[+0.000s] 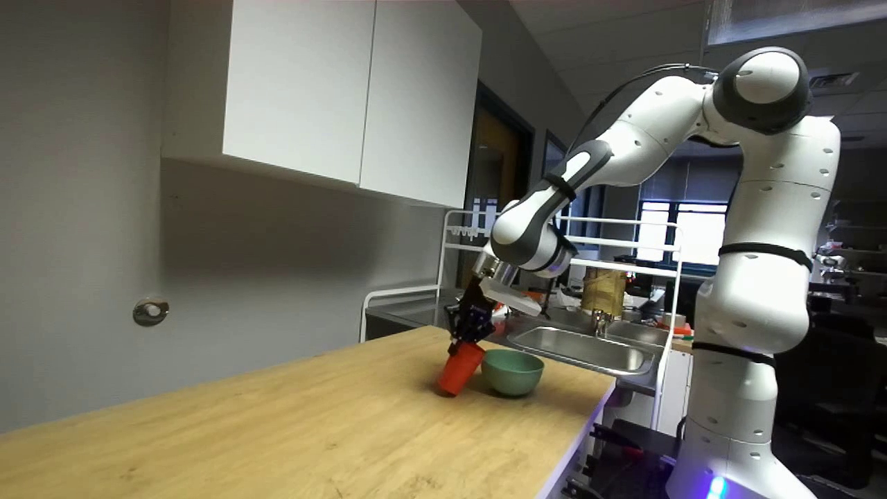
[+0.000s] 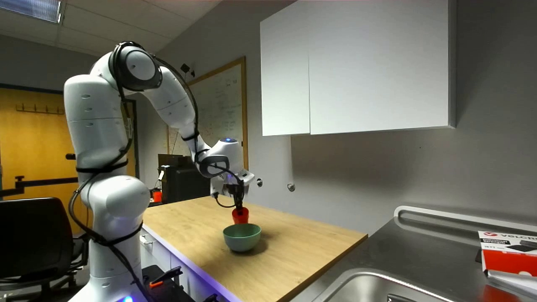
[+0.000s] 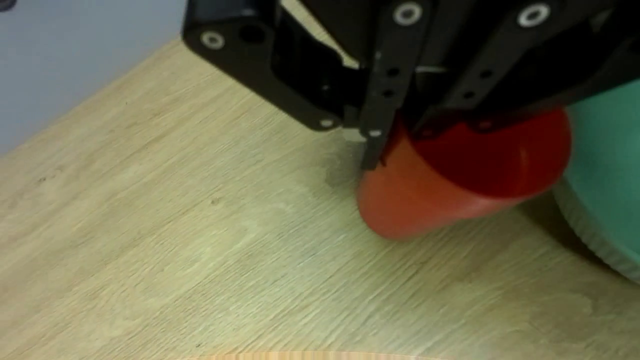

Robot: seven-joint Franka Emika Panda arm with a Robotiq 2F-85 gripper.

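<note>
Tilted with its rim leaning toward the bowl, a red cup [image 1: 461, 369] is held by my gripper [image 1: 462, 341], whose fingers are shut on the cup's wall. In the wrist view one black finger [image 3: 378, 141] lies along the outside of the cup [image 3: 414, 198], and the other reaches toward its mouth. The cup's inside looks plain red; any contents cannot be made out. The green bowl [image 1: 512, 371] stands upright on the table, right beside the cup. From the other side, the bowl [image 2: 242, 237] is in front of the cup [image 2: 240, 216].
The wooden table [image 1: 274, 416] is otherwise clear, with wide free room to the left in exterior view 1. Behind it is a metal sink [image 1: 582, 345]. A white cabinet [image 1: 299, 91] hangs above on the wall.
</note>
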